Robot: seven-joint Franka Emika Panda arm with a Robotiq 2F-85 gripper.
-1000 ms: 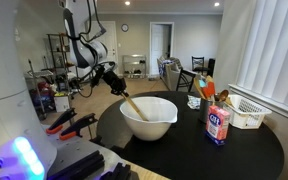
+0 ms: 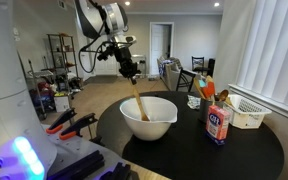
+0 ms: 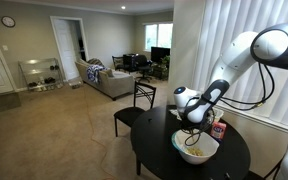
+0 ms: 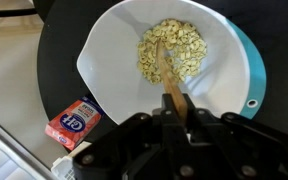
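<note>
A white bowl [image 2: 162, 130] stands on the round dark table. Pale, oat-like flakes [image 4: 191, 48] lie in its bottom in the wrist view. My gripper is shut on the upper part of a wooden stick or spoon [image 4: 168, 75], whose lower end reaches into the flakes. From the side, the wooden stick [image 2: 139, 103] leans from the gripper [image 2: 132, 77] above the bowl's left rim down into it. Whether its tip is flat or spoon-shaped is hidden among the flakes.
To the right of the bowl stands a red and white box [image 2: 217, 122]. Behind the box are a dark holder with colourful utensils [image 2: 212, 95] and a white basket [image 2: 248, 113]. The table's front right [image 2: 234, 157] is bare.
In exterior view 1, my gripper has risen and shifted right. The stick has swung from a strong slant to a steeper one, its lower end still in the bowl. The bowl stays put.
</note>
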